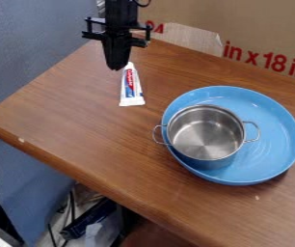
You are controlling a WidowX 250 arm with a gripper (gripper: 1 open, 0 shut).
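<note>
My black gripper [117, 60] hangs at the top of the camera view, pointing down at the upper end of a white toothpaste tube [131, 89] with red and blue print, which lies on the wooden table; whether the fingers are open or shut is unclear. To the right, a steel pot [207, 129] with two handles sits on a blue plate [261, 105].
A cardboard box [266, 34] with red print stands behind the table [73, 135]. The table's left part is clear. Below its near left edge lie cables and other items on the floor.
</note>
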